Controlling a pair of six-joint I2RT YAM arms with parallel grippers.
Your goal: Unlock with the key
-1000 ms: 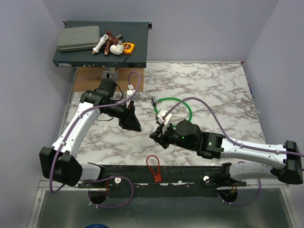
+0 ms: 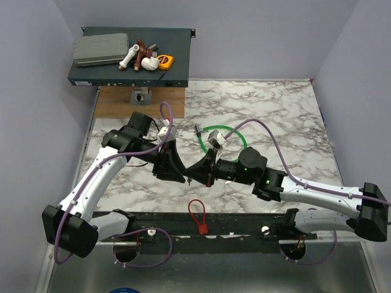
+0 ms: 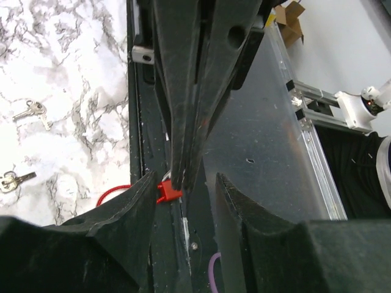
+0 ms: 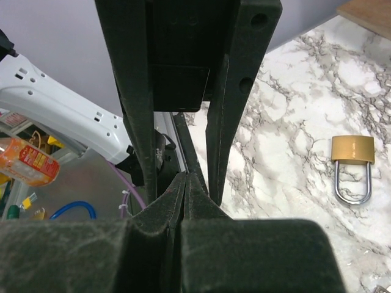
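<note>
My two grippers meet above the marble at the centre of the top view. The left gripper [image 2: 180, 173] is open; in its wrist view the right gripper's tips [image 3: 184, 183] stand between its fingers. The right gripper is shut, nothing visible between its fingers, facing the left gripper's open fingers. A brass padlock [image 4: 352, 149] lies on the marble in the right wrist view. Keys [image 3: 35, 110] and another key [image 3: 13, 180] lie on the marble in the left wrist view.
A red tagged loop [image 2: 202, 227] lies on the dark front edge [image 2: 244, 221]. A green hose [image 2: 220, 127] lies behind the grippers. The raised shelf [image 2: 104, 74] at the back holds a case and tools. The back right marble is clear.
Both grippers have closed in on each other: the right moved left and the left moved forward and down in the top view, until their tips overlap.
</note>
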